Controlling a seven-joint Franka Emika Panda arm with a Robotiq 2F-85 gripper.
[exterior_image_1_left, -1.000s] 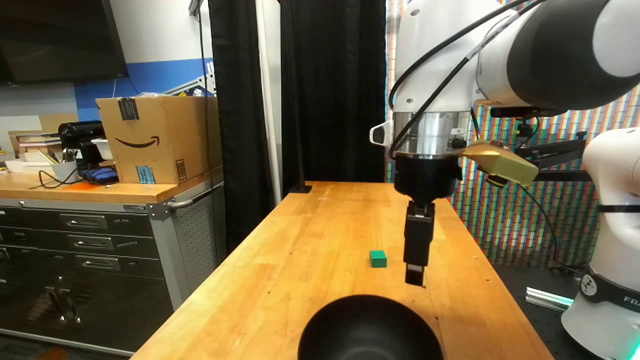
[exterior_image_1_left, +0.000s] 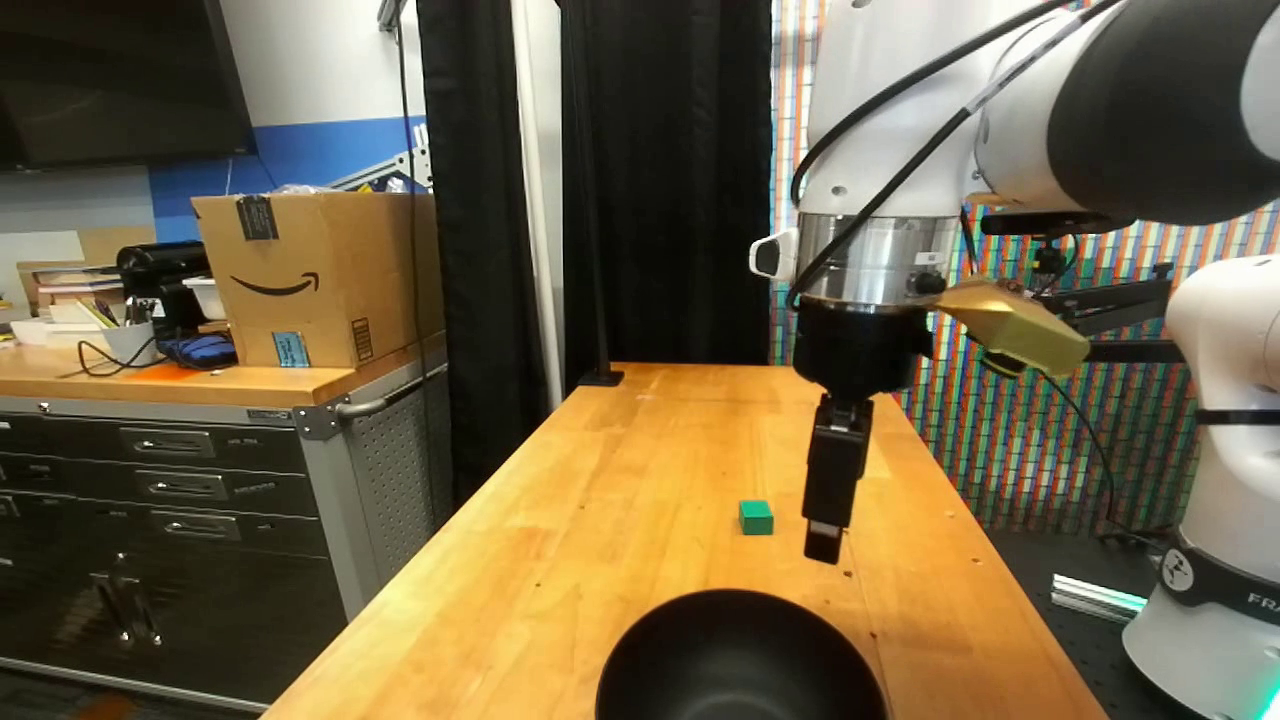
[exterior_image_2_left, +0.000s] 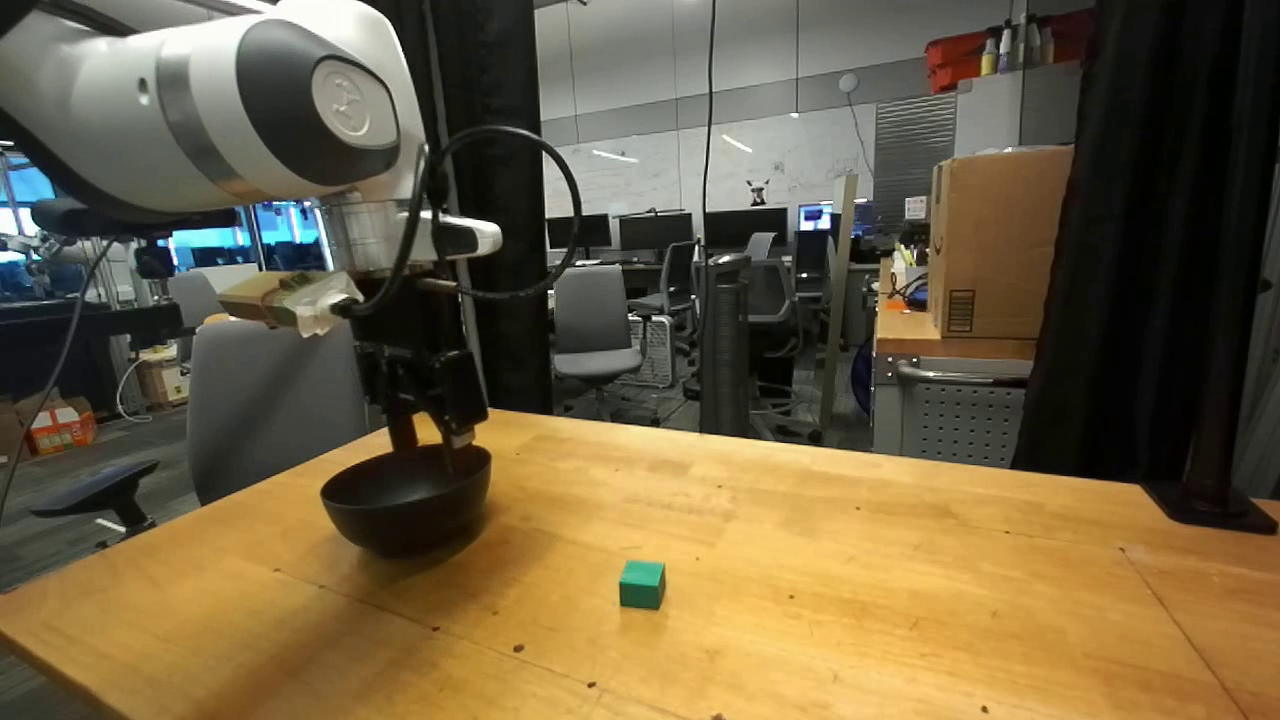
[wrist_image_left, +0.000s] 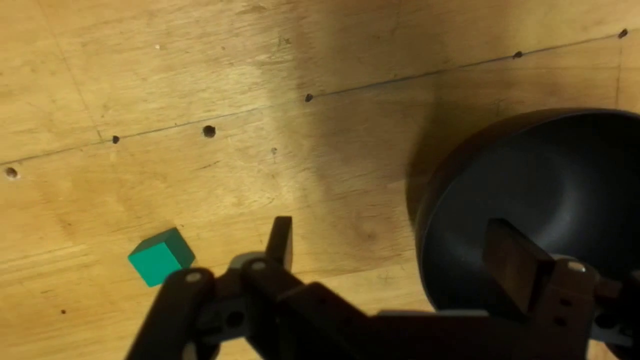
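A small green block (exterior_image_1_left: 756, 518) rests on the wooden table. The wrist view has this green block (wrist_image_left: 157, 259) at lower left, outside the fingers. My gripper is open and empty, its two fingers far apart. One finger overlaps the black bowl (wrist_image_left: 540, 174) in that view; the other finger appears over bare wood, between block and bowl. In exterior view 1 the gripper (exterior_image_1_left: 823, 546) hangs above the table, to the right of the block and beyond the bowl (exterior_image_1_left: 738, 666). From exterior view 2, its fingertips line up with the bowl's rim (exterior_image_2_left: 408, 510).
Bare wooden tabletop (exterior_image_2_left: 840, 564) surrounds the block, with wide clear room on its far side from the bowl. A black stand base (exterior_image_2_left: 1206, 506) is at the table's far end. Black curtains hang behind.
In exterior view 1 the arm has shifted slightly right, and the gripper now leans a little, its tip slightly higher and to the left. Block and bowl have not moved.
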